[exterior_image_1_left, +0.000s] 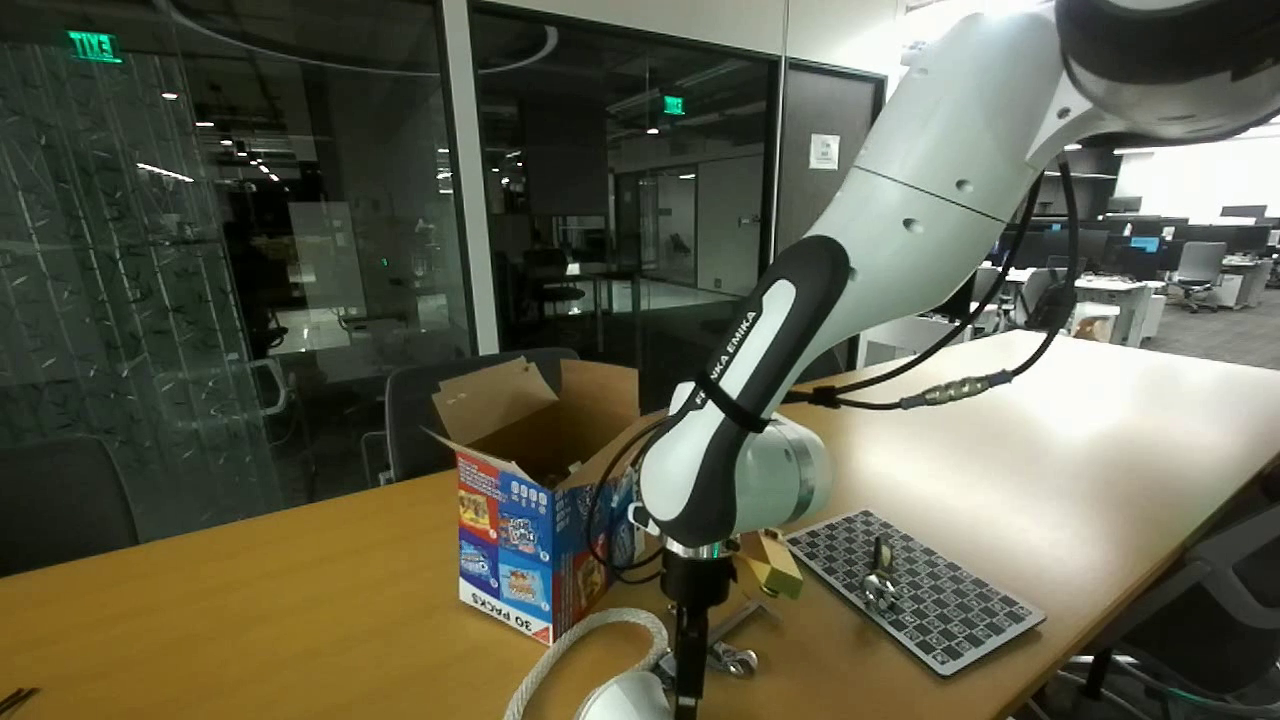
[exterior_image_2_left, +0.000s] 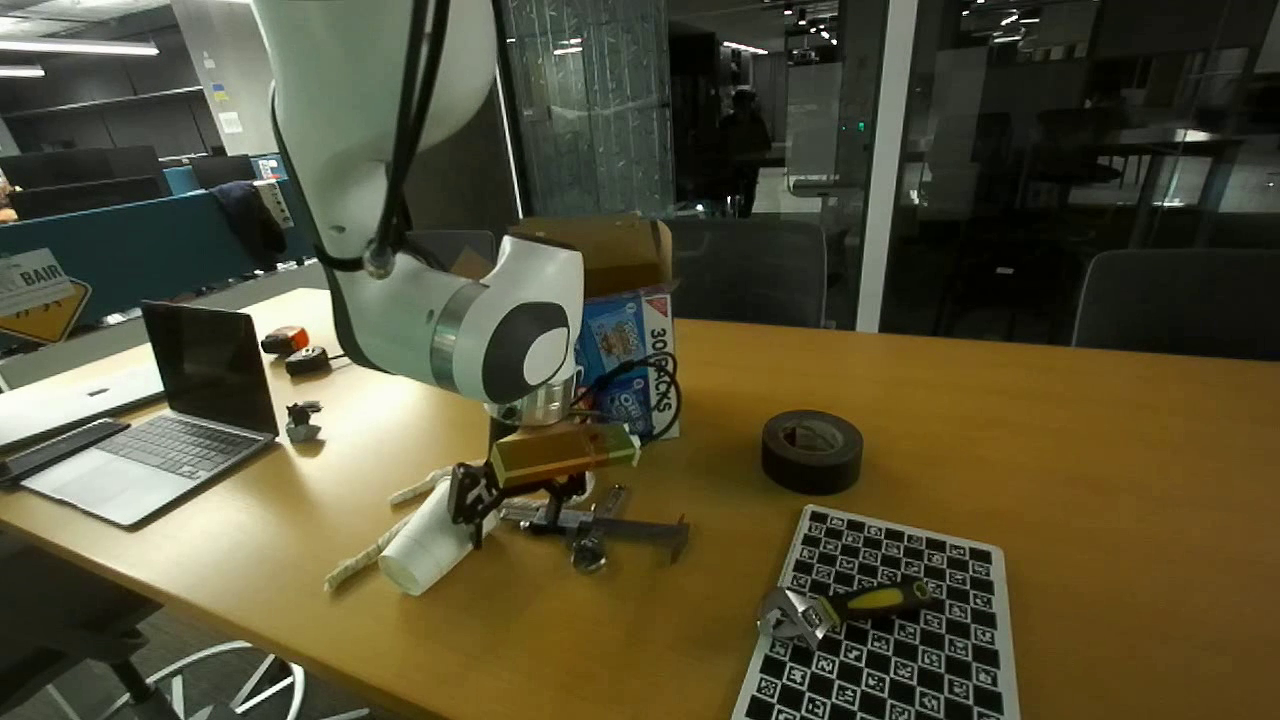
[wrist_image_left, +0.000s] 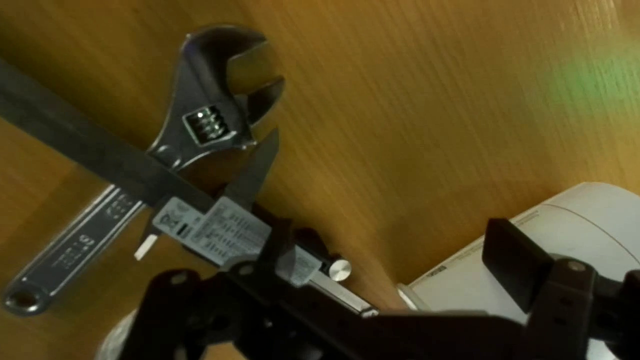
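My gripper is open over the table, its two dark fingers wide apart. One finger (wrist_image_left: 517, 264) overlaps the side of a white cup (wrist_image_left: 576, 234) lying on its side; contact cannot be told. Near the other finger is the labelled slider of a caliper (wrist_image_left: 225, 231), whose beam crosses over a silver adjustable wrench (wrist_image_left: 207, 99). In exterior view 2 the cup (exterior_image_2_left: 428, 546) lies to the left of the gripper (exterior_image_2_left: 477, 510), and the caliper (exterior_image_2_left: 642, 528) to its right. Part of the caliper is hidden behind the gripper in the wrist view.
An open snack box (exterior_image_1_left: 528, 528) stands behind the tools, with a white rope (exterior_image_1_left: 564, 648) in front. A checkered board (exterior_image_2_left: 894, 648) bears a second wrench (exterior_image_2_left: 882, 602). Black tape (exterior_image_2_left: 812, 452) and a laptop (exterior_image_2_left: 192, 420) are farther off. Bare table lies left of the box in exterior view 1.
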